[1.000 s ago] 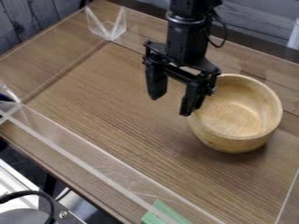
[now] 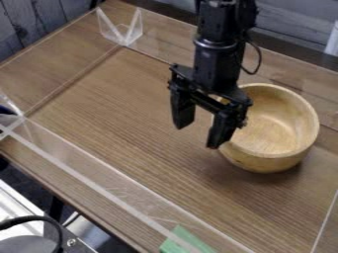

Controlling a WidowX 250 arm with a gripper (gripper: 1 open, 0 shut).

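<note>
My black gripper (image 2: 200,123) stands open above the table, with its two fingers spread apart and nothing clearly between them. It is at the left side of a large round tan bowl (image 2: 278,128), partly in front of its rim. The bowl looks empty where it shows.
The wooden table (image 2: 113,109) has free room at the left and front. A small green object (image 2: 185,241) lies at the front edge. Clear plastic pieces stand at the back left and along the left front. A dark area with a silver object is beyond the front-left edge.
My gripper has shifted slightly down and forward in the view, with its near finger lower. The bowl looks unmoved.
</note>
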